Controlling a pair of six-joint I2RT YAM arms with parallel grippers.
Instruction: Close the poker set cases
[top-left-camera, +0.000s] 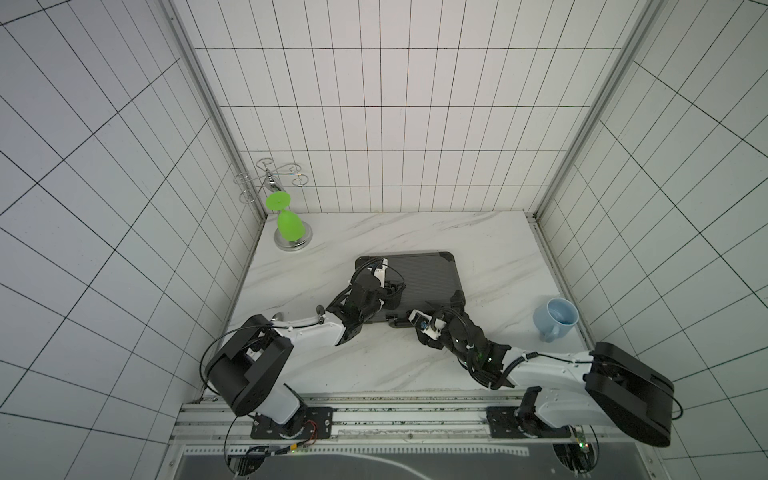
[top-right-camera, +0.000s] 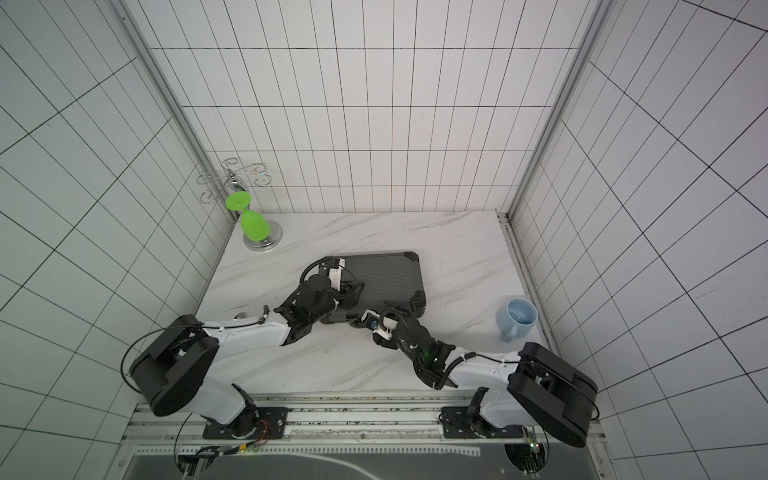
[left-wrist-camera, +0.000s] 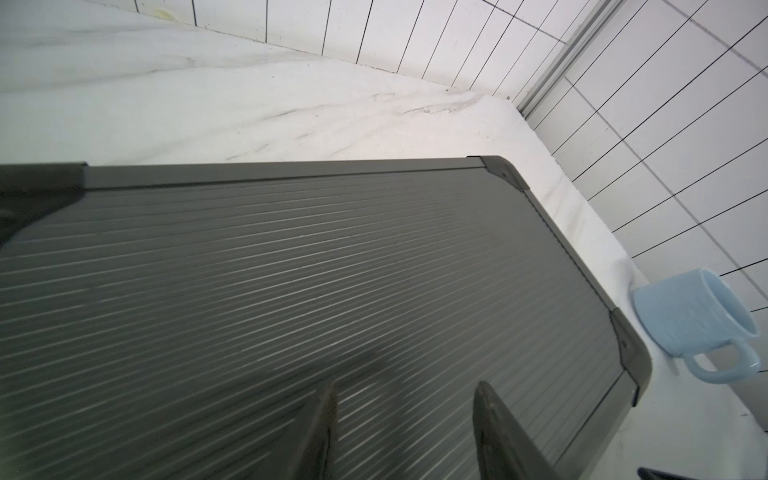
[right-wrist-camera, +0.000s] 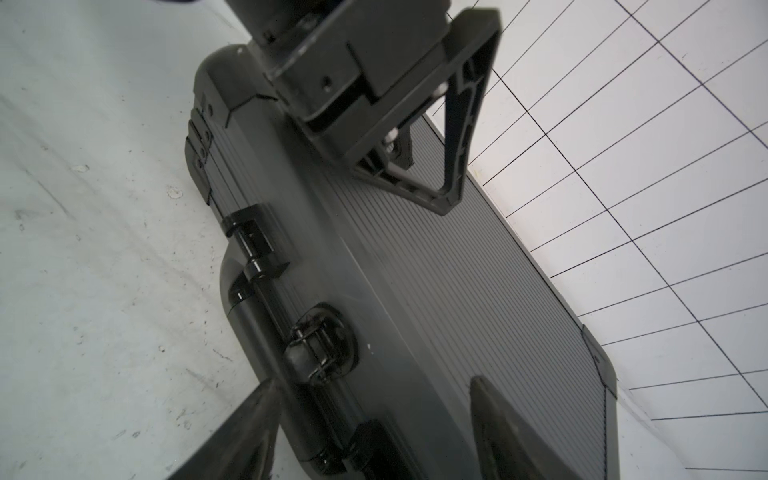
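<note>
The dark grey poker case (top-left-camera: 424, 276) lies flat on the marble table, its ribbed lid up. Along its front side the right wrist view shows a carrying handle (right-wrist-camera: 272, 360), a round lock (right-wrist-camera: 320, 345) and a black latch (right-wrist-camera: 256, 244); whether the latches are fastened I cannot tell. Over the left part of the lid hovers my left gripper, its fingers apart and nothing between them. My right gripper stands open at the front edge, fingers apart around the view of handle and lid, gripping nothing.
A light blue mug (top-left-camera: 555, 318) stands on the right of the table. At the back left is a chrome stand (top-left-camera: 293, 237) with a green goblet (top-left-camera: 289, 224) hanging on it. The table is bare behind and in front of the case.
</note>
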